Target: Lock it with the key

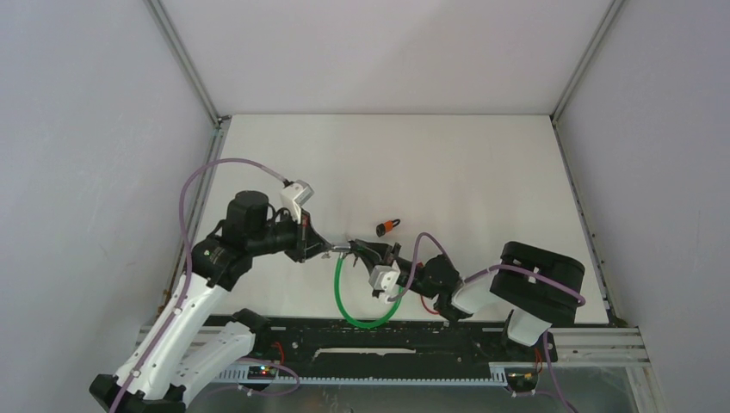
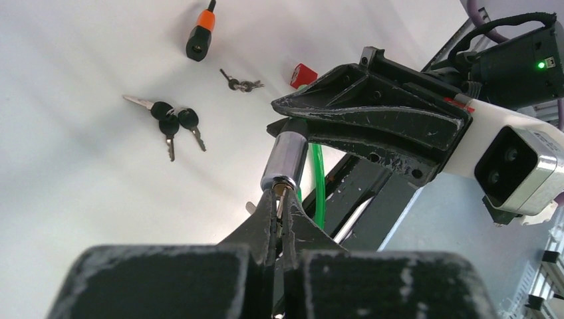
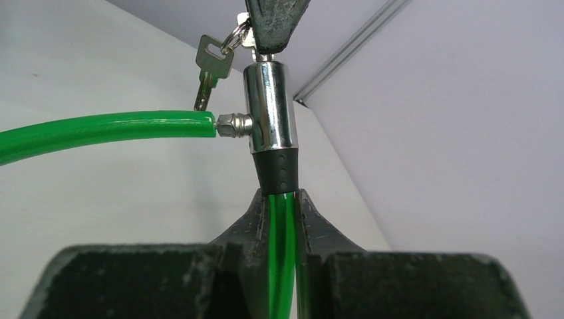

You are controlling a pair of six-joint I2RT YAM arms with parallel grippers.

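Observation:
A chrome lock barrel (image 3: 271, 100) lies between my two grippers above the table, with one end of its green cable (image 3: 110, 136) joined to its side. My right gripper is shut on that cable just behind the black sleeve (image 3: 276, 169). At the barrel's other end, my left gripper is shut on a key (image 3: 264, 58), whose shaft meets the barrel's end face. How deep the key sits cannot be told. A second key (image 3: 214, 61) dangles from the same ring beside it.
On the table lie a black-and-orange padlock (image 2: 199, 41), a bunch of black-headed keys (image 2: 170, 121), a smaller key bunch (image 2: 241, 84) and a red block (image 2: 304, 75). The back of the tabletop (image 1: 387, 155) is clear.

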